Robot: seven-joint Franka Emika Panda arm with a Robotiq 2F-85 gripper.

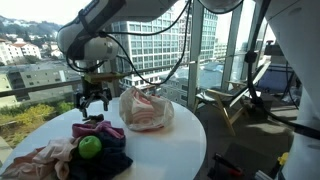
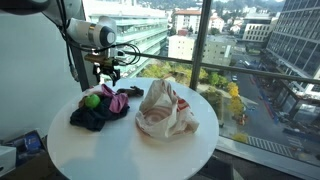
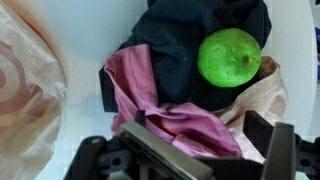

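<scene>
A green apple (image 3: 229, 57) lies on a dark cloth (image 3: 168, 62), with a pink cloth (image 3: 136, 75) alongside. Pale pink cloth (image 3: 270, 98) bunches up at the apple's other side. In exterior view 1 the same apple (image 1: 89, 147) sits near the front of the pile, and my gripper (image 1: 92, 104) hangs above the pile's far part, over the pink cloth (image 1: 98, 128). From the wrist, the gripper is open above pink fabric, with nothing held. The apple is off ahead of its fingers.
A crumpled white plastic bag (image 2: 167, 110) with reddish print stands on the round white table (image 2: 120, 158), beside the cloth pile. A small dark item (image 2: 124, 83) lies behind the pile. The table's near side is bare. Large windows (image 2: 245, 60) border the table.
</scene>
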